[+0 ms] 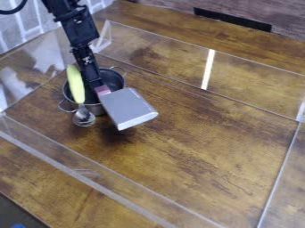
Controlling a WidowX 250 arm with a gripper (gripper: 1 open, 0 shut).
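The black arm reaches from the upper left down into a dark pot (110, 77) on the wooden table, its gripper (95, 85) low inside. A grey rectangular slab with a pink part, like a cleaver or spatula (127, 108), slants from the pot toward the front right. A long yellow-green object (75, 84) stands at the pot's left, and a shiny metal piece (84, 116) is below it. The fingertips are too small and hidden to tell what, if anything, is between them.
Clear plastic walls border the wooden table (202, 151). The middle and right of the table are bare.
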